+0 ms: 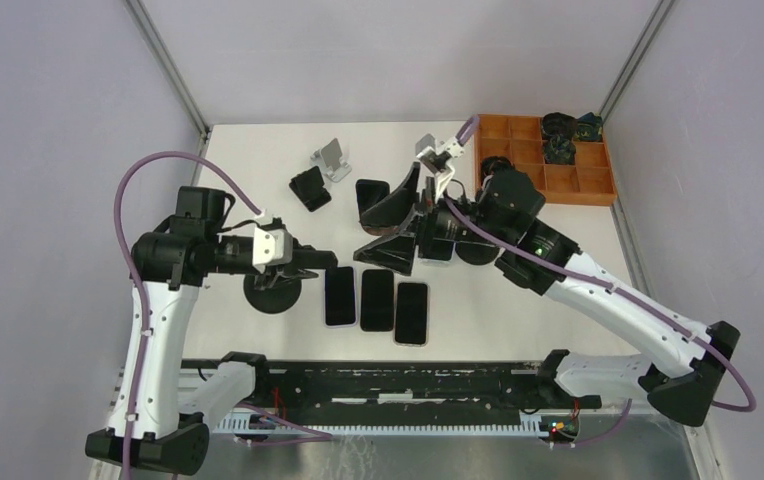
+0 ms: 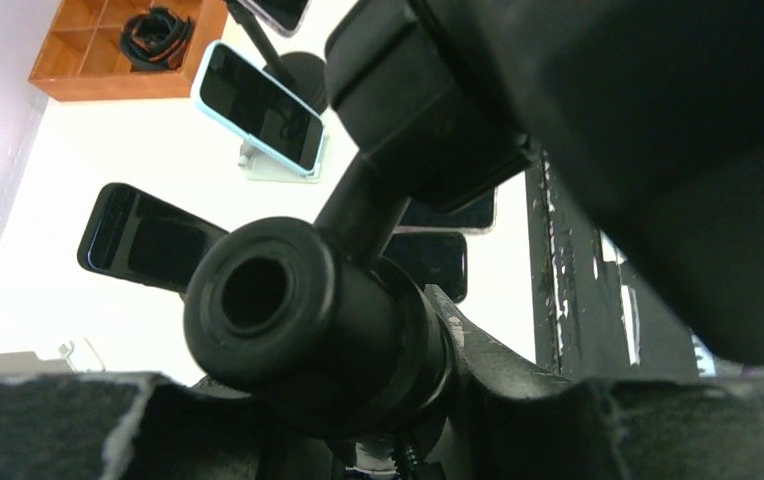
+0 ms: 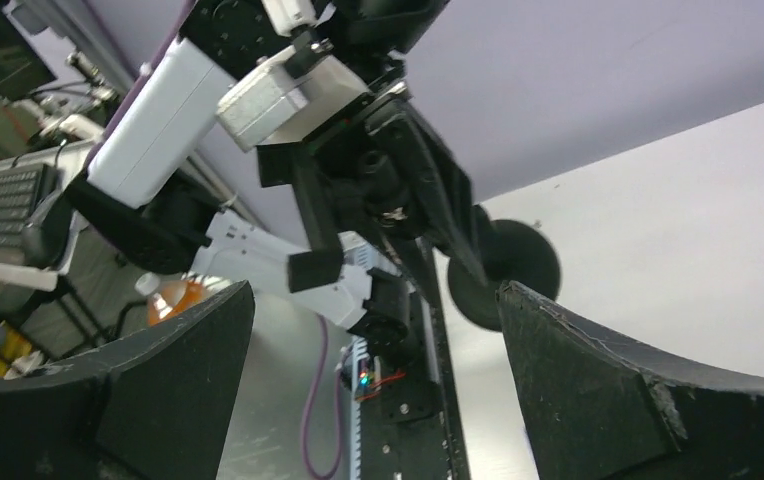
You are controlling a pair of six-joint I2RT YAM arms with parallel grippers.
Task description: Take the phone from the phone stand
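Note:
My left gripper (image 1: 293, 265) is shut on a black stand (image 2: 278, 290) with a round post, which fills much of the left wrist view, above a round base (image 1: 268, 300) at the table's left. My right gripper (image 1: 393, 220) is raised high over the middle of the table, open, partly covering a phone on a round stand (image 1: 372, 192). That phone (image 2: 153, 235) shows behind the held stand in the left wrist view, near a light-blue-edged phone on a silver stand (image 2: 258, 105). Three phones (image 1: 378, 300) lie flat at the front.
An orange compartment box (image 1: 588, 180) is at back right. A small black stand (image 1: 308, 188) and a silver stand (image 1: 330, 158) stand at back left. The table's front edge borders a dark rail (image 1: 398, 375).

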